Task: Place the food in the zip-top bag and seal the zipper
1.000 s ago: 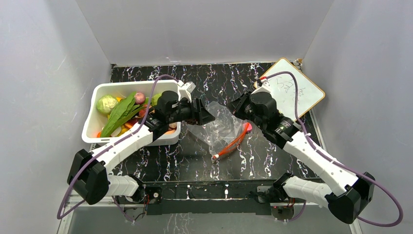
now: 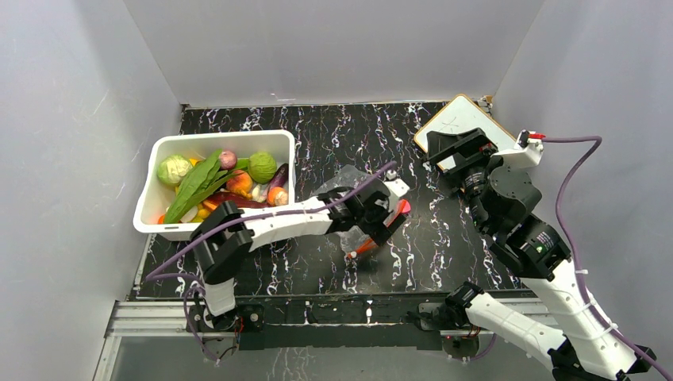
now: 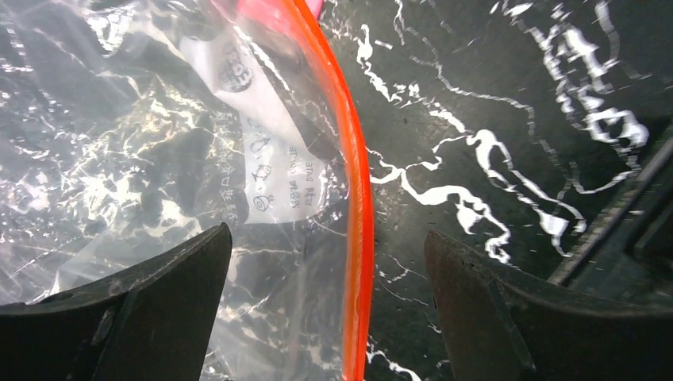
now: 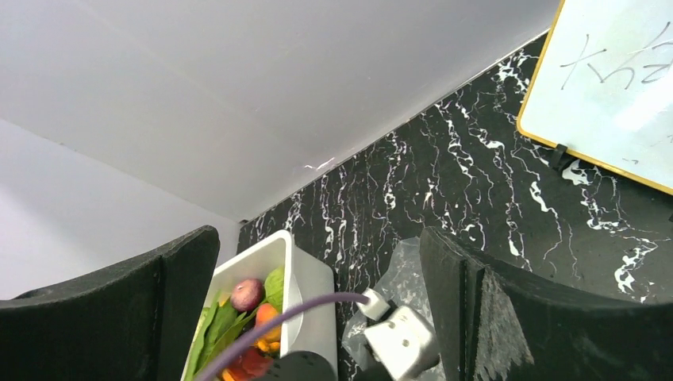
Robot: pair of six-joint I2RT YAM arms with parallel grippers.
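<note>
The clear zip bag [image 3: 119, 159] lies flat on the dark marbled table, its orange zipper edge [image 3: 361, 206] running along one side and a pink slider [image 3: 274, 14] at the far end. Over the zipper hangs my left gripper, open, the orange edge passing below the gap between its fingers; from above, its arm covers much of the bag [image 2: 343, 178]. High to the right, by the whiteboard, my right gripper [image 2: 436, 155] is open with nothing between its fingers. Vegetables, among them a green cabbage [image 2: 262, 167] and an eggplant [image 2: 279, 176], fill the white bin.
The white bin [image 2: 144, 202] stands at the left, with the left arm crossing near its front corner. A whiteboard [image 2: 452, 119] lies at the back right. Bare table shows behind and right of the bag.
My left gripper has swung right from beside the bin to over the bag's zipper side. The right arm has drawn back to the right. The bag has not visibly shifted.
</note>
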